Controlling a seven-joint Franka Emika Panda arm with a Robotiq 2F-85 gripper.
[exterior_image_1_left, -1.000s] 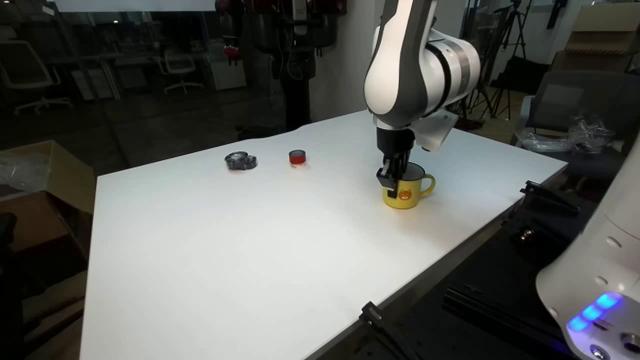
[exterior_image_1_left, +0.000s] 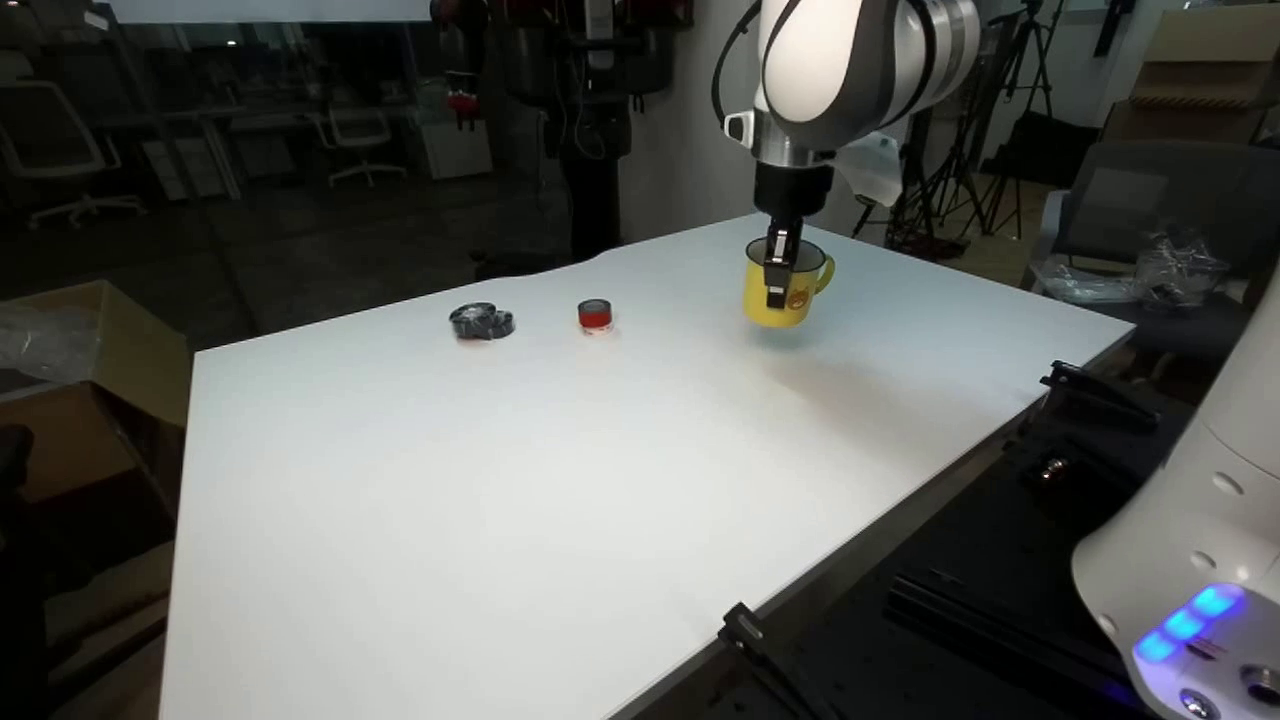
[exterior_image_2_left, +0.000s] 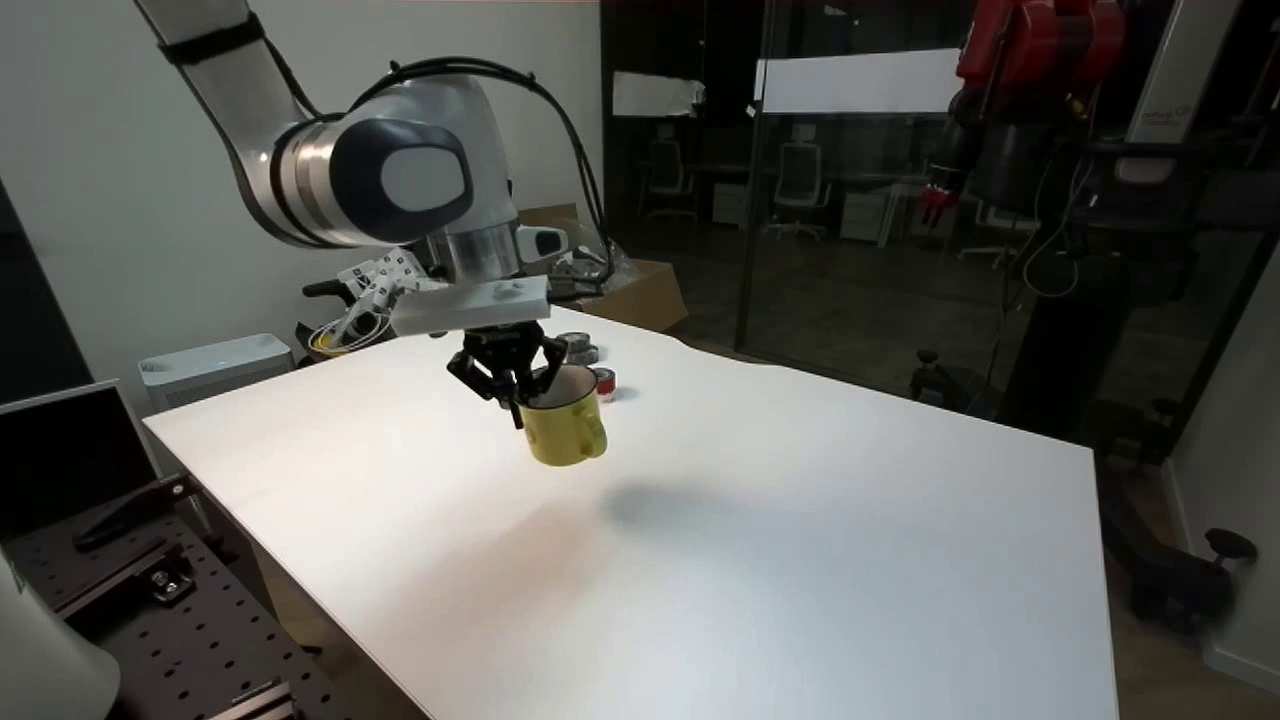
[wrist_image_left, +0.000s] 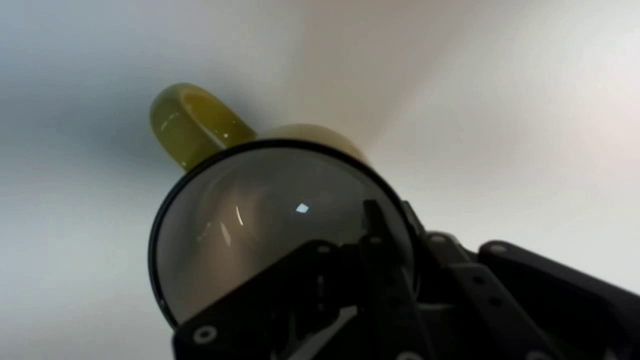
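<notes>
A yellow mug (exterior_image_1_left: 758, 294) with a dark rim hangs above the white table, roughly upright, toward its far right part in exterior view 1. My gripper (exterior_image_1_left: 779, 288) is shut on the mug's wall. From above, in the wrist view, one finger reaches inside the mug (wrist_image_left: 264, 204) and the other lies outside the rim; the mug looks empty. Its handle (wrist_image_left: 201, 123) points away from the fingers. Exterior view 2 shows the mug (exterior_image_2_left: 558, 434) clear of the surface, with a shadow on the table off to its right.
A red-and-grey tape roll (exterior_image_1_left: 594, 314) and some dark rolls (exterior_image_1_left: 481, 320) lie near the table's far edge. Broad free room covers the rest of the white table (exterior_image_1_left: 480, 504). Black clamps (exterior_image_1_left: 1086, 390) sit along the near edge.
One second ago the mug was lower and nearer the table's front edge. It has risen and moved farther back with my gripper, and its handle has turned somewhat.
</notes>
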